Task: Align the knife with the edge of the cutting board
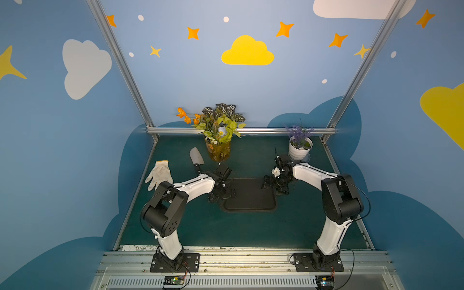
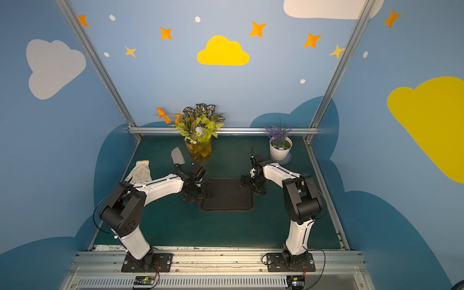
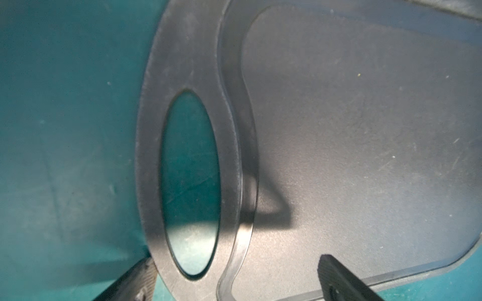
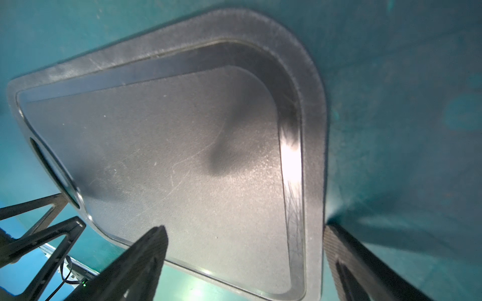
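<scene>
The black cutting board [image 1: 250, 197] lies flat in the middle of the green table. Behind and left of it rests the knife [image 1: 196, 156], blade toward the back wall, its dark handle partly hidden by the left arm in the top left view. Over the board's handle end [image 3: 150, 165] my left gripper stands open, its fingers on both sides of that rim. At the board's opposite end, my right gripper is open too, one finger above the board and the other by its outer edge. Neither gripper holds anything.
A white glove [image 1: 159, 175] lies at the left. The flower vase [image 1: 218, 149] stands near the back, close to the knife blade, and a potted lavender [image 1: 299, 147] is at the back right. Table in front of the board is clear.
</scene>
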